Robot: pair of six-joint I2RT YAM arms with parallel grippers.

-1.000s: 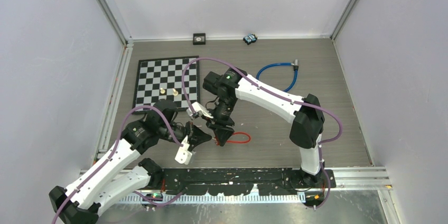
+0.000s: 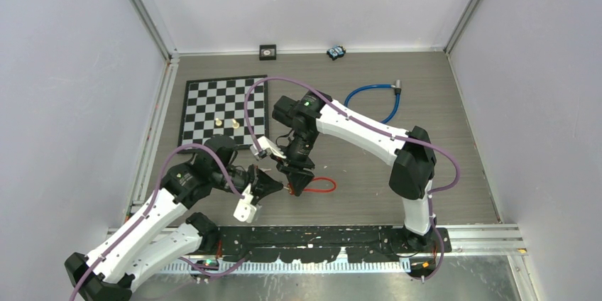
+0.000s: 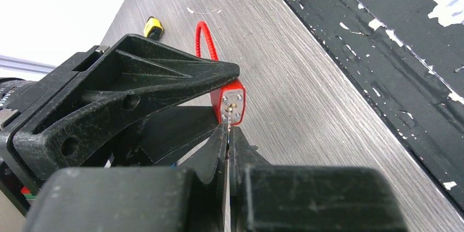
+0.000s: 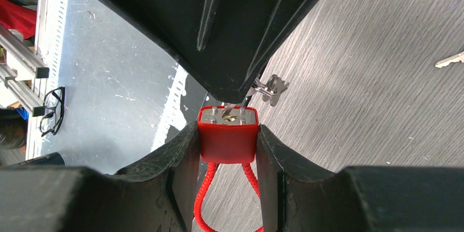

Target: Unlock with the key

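Observation:
A red lock [image 4: 228, 143] with a metal keyhole face and a red cable loop sits between the fingers of my right gripper [image 2: 290, 190], which is shut on it. In the left wrist view the lock's metal face [image 3: 225, 112] looks toward my left gripper. That one is shut on a thin key [image 4: 229, 109], whose blade reaches the keyhole; how deep it goes I cannot tell. Other silver keys [image 4: 274, 88] hang beside the left fingertips. Most of the held key is hidden by the left fingers.
A loose key [image 4: 451, 60] lies on the table. A chessboard [image 2: 245, 93] with small pieces is at the left, a blue cable lock [image 2: 370, 88] at the right. Two small objects stand by the back wall. The table's right side is mostly clear.

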